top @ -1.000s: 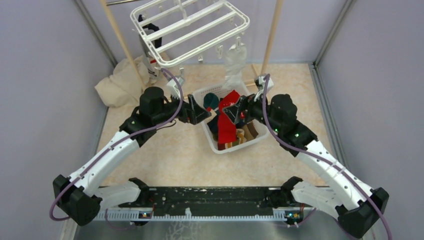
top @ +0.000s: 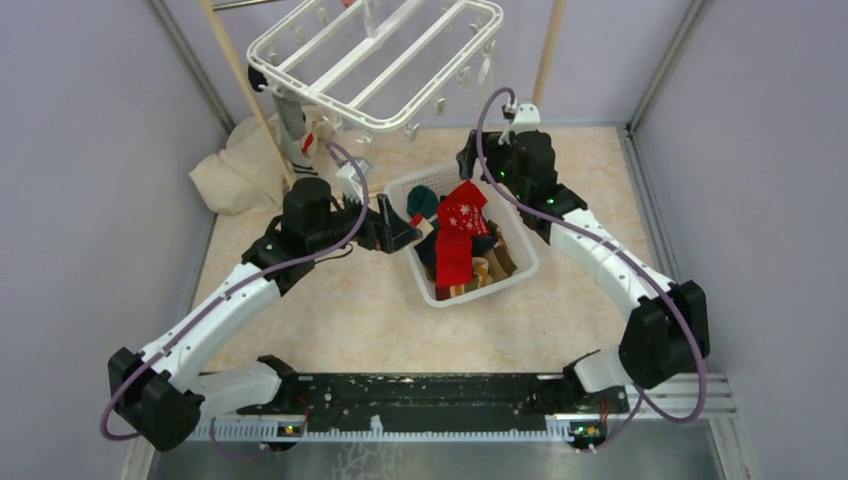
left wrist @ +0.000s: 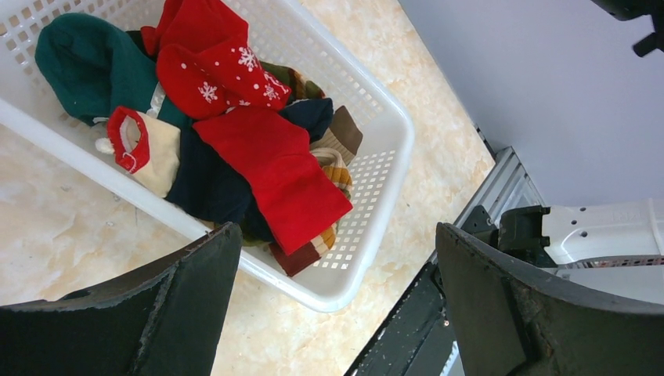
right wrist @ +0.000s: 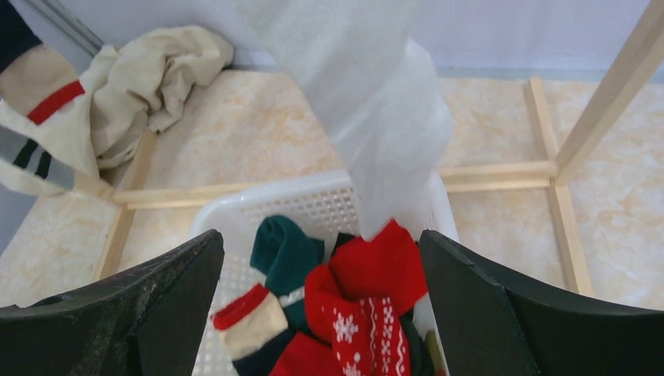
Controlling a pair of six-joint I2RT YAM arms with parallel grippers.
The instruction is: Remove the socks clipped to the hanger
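The white hanger with several clips hangs at the top of the top view. A white sock dangles in front of my right gripper, blurred in the right wrist view. That gripper is open beneath the hanger's right side, and the sock's lower end comes down ahead of the gap between its fingers. On the hanger's left side hangs a grey sock with dark stripes. My left gripper stands open at the left rim of the basket, nothing between its fingers.
A white basket holds several socks, among them a red pair, a green one and a cream one. Beige cloth lies at the back left. Wooden poles rise at both sides of the hanger.
My right gripper has moved back and up from above the basket toward the hanger's right side. The hanger has turned slightly, swinging its hanging socks. The left arm stays put.
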